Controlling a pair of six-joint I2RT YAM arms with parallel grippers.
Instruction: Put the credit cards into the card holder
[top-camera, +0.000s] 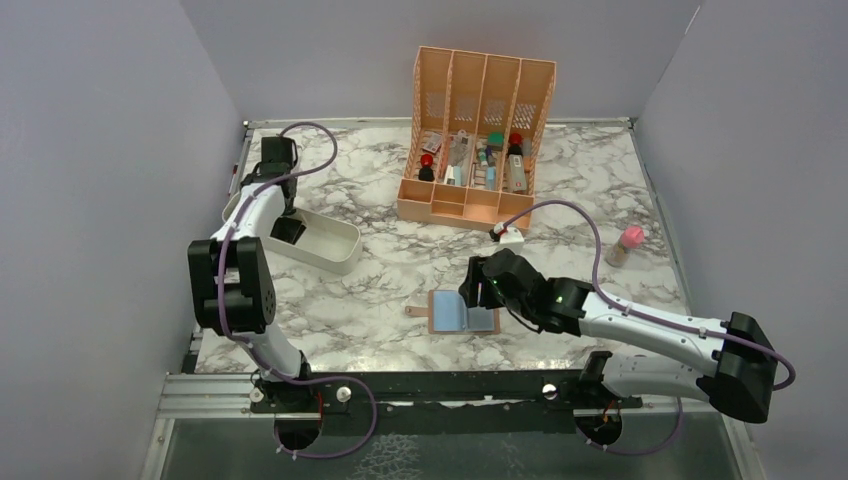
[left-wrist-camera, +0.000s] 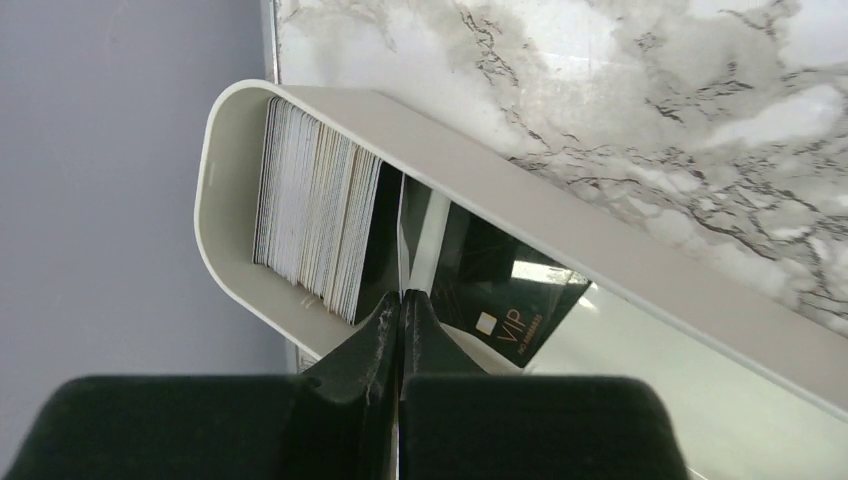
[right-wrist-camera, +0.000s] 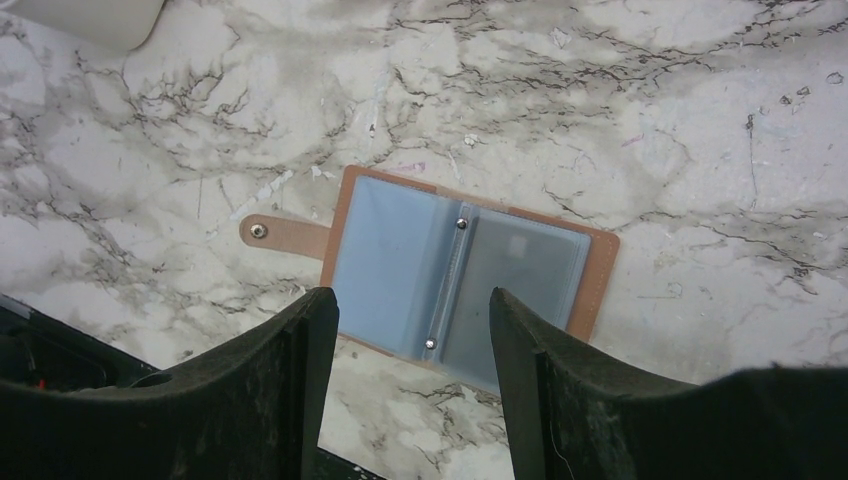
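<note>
In the left wrist view a row of upright cards (left-wrist-camera: 310, 200) fills the far end of a long cream bin (left-wrist-camera: 620, 275). My left gripper is shut on a thin credit card (left-wrist-camera: 403, 230), seen edge-on beside the row. A dark VIP card (left-wrist-camera: 500, 290) leans in the bin to the right of it. The open card holder (right-wrist-camera: 405, 265), brown with clear bluish sleeves, lies flat on the table in the right wrist view. My right gripper is open above it, nothing between its fingers.
An orange compartment organizer (top-camera: 465, 205) with bottles and small items stands at the back. A pink-capped shaker (top-camera: 631, 238) is at the right. Bare marble table (top-camera: 375, 265) lies between the bin and the card holder.
</note>
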